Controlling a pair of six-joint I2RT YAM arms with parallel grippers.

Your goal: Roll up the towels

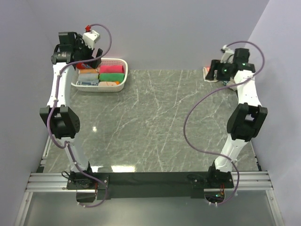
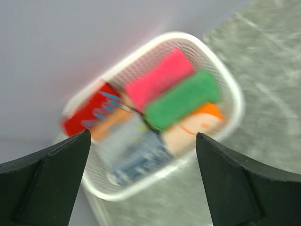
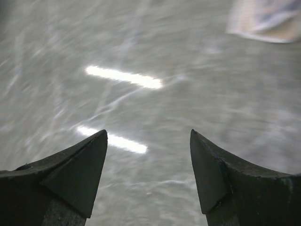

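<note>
A white basket (image 1: 118, 85) at the back left holds rolled towels: pink (image 2: 160, 77), green (image 2: 181, 99), red (image 2: 91, 110), grey, blue and peach ones. My left gripper (image 1: 89, 59) hangs above the basket, open, with nothing between its fingers in the left wrist view. My right gripper (image 1: 216, 70) is raised at the back right, fingers parted over bare table with nothing between them in the right wrist view. Light printed towels (image 3: 263, 23) lie near it, mostly hidden by the arm in the top view.
The middle and front of the grey marble table (image 1: 150, 122) are clear. Grey walls bound the back and sides.
</note>
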